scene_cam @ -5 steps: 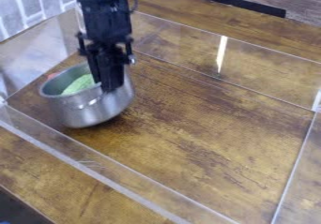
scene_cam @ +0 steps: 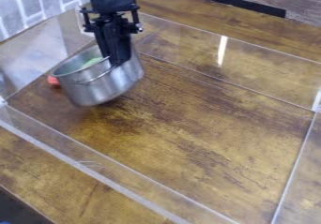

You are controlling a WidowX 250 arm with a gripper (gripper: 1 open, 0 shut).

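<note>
My black gripper (scene_cam: 115,42) reaches down from the top at the left of the camera view, at the near rim of a steel pot (scene_cam: 98,85). The pot is tilted, with something green partly visible inside it. Whether the fingers are closed on the rim cannot be made out. A small red object (scene_cam: 53,81) shows just behind the pot's left side, mostly hidden.
A wooden table (scene_cam: 201,143) is enclosed by low clear panels (scene_cam: 226,54) along its sides. The middle and right of the table are clear. A dark strip runs along the back edge.
Since a second ago the gripper and pot have moved up and slightly right, and the pot is more tilted, with less of its inside showing.
</note>
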